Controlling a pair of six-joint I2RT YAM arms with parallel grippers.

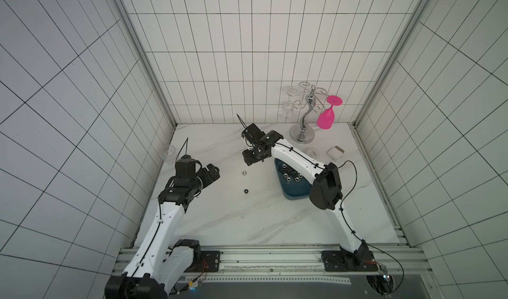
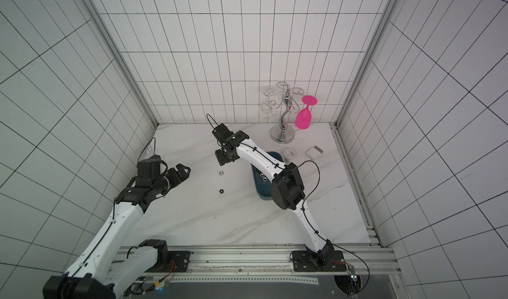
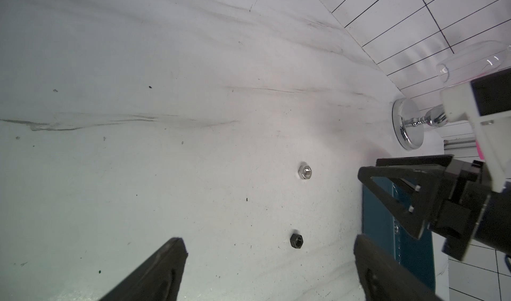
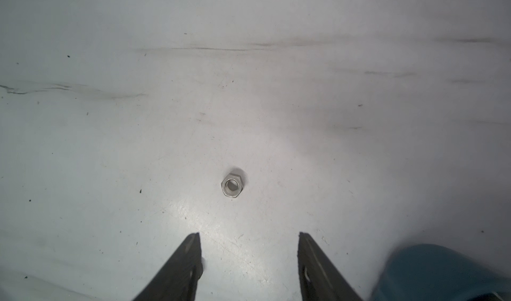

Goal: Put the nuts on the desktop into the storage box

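Observation:
A silver nut (image 4: 232,186) lies mid-table, below and forward of my right gripper, whose two fingers stand apart with nothing between them. A black nut (image 3: 296,240) lies nearer the front; a silver one also shows in the left wrist view (image 3: 305,171). My left gripper is open and empty over the left side of the table. The blue storage box (image 1: 292,194) sits right of the nuts with several nuts inside, partly hidden under my right arm.
A chrome glass rack (image 1: 302,135) with a pink glass (image 1: 326,118) stands at the back right, a small pale object (image 1: 335,152) nearby. Tiled walls enclose three sides; the table's left and centre are mostly clear.

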